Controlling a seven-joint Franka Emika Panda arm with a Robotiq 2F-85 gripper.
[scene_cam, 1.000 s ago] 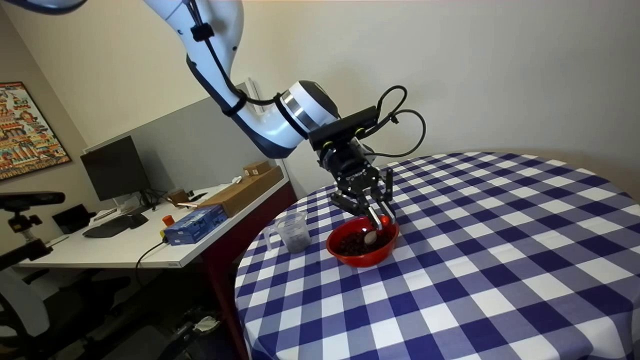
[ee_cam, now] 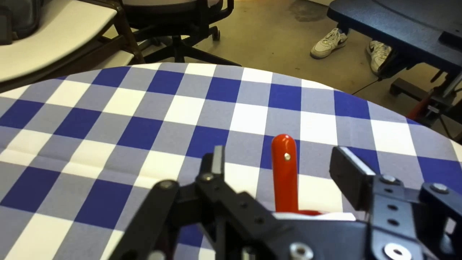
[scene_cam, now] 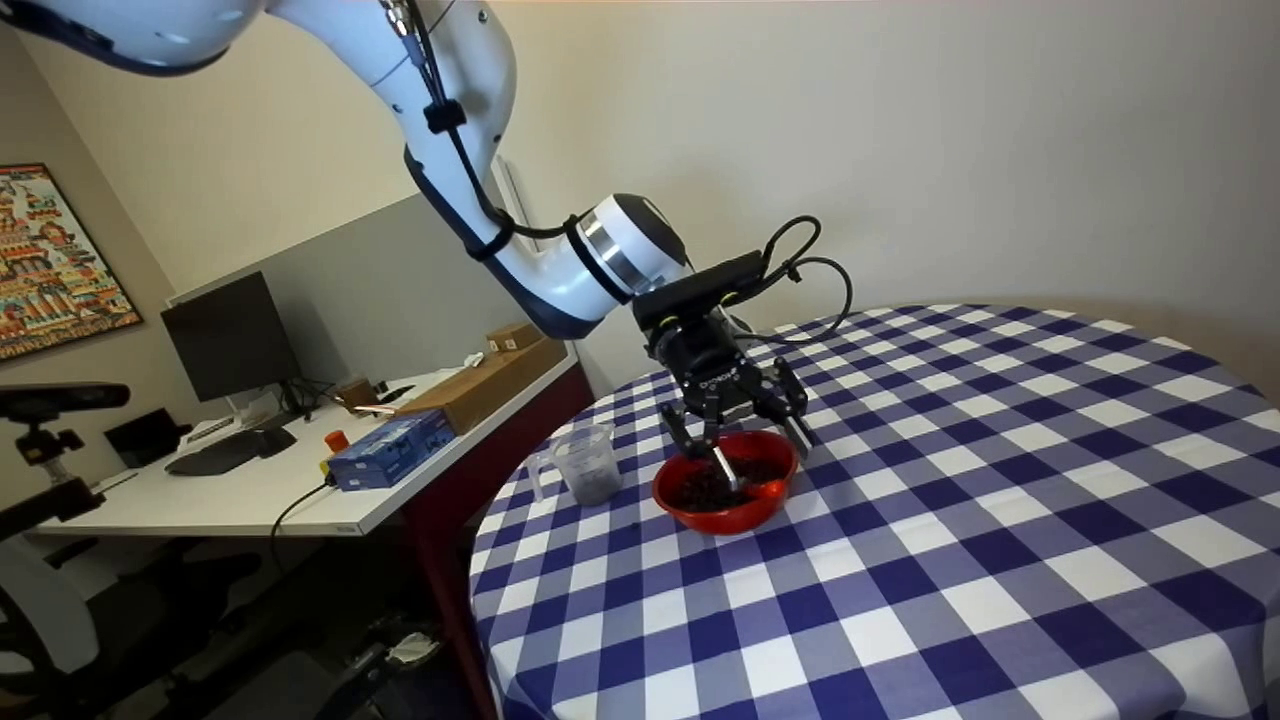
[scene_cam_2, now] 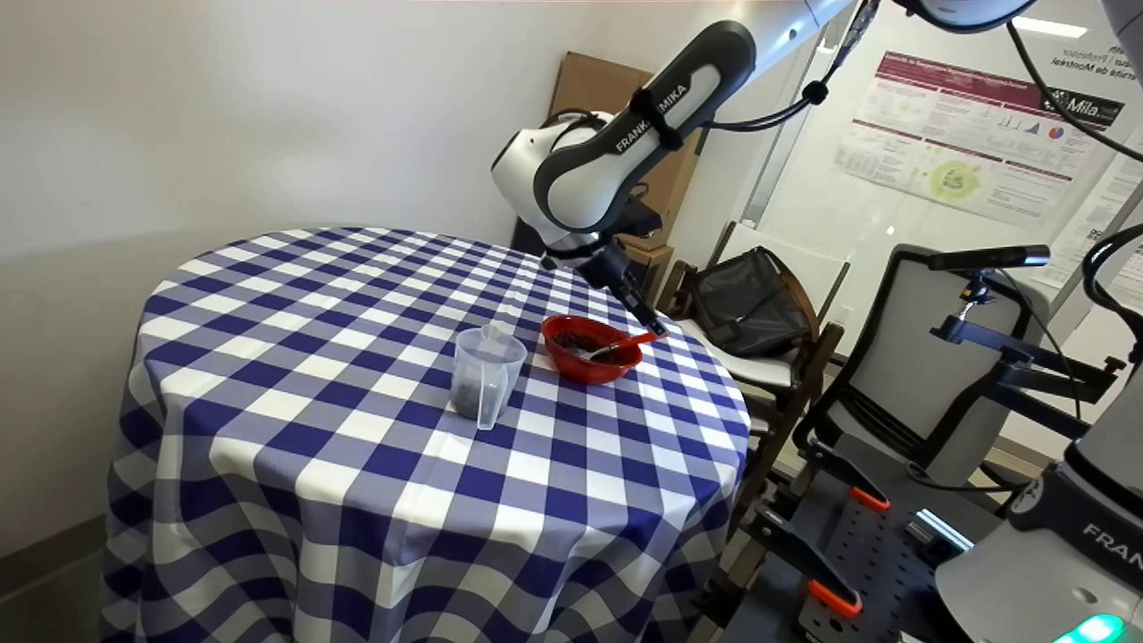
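Note:
In the red bowl on the checkered cloth lies dark, grainy stuff. A spoon with a red handle leans in the bowl, its handle resting out over the rim. My gripper is low over the bowl, its fingers well apart. In the wrist view the spoon's red handle stands between the spread fingers, with a gap on both sides. The spoon's head is hidden there.
A clear measuring cup with greyish contents stands beside the bowl, its handle turned outward. Much of the checkered tablecloth is bare. The table's edge runs beyond the spoon handle in the wrist view.
The fingers were close together at the spoon's handle and are now wide apart. My arm has come lower. The spoon has settled, its head no longer showing raised in the bowl.

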